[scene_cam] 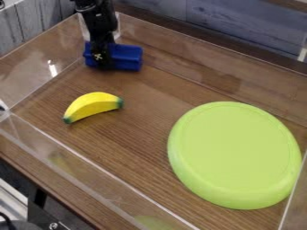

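The black gripper (100,47) reaches down from the top left to a blue block (126,57), with its lower end over the block's left part. Whether its fingers are shut on the block or open cannot be made out. A toy banana (92,107) lies apart from them, lower left of centre, and a large lime-green round plate or lid (234,153) lies at the right.
The wooden table (156,108) is clear in the middle and toward the top right. Its left and back edges have raised borders, and clear or shiny strips run along the lower left.
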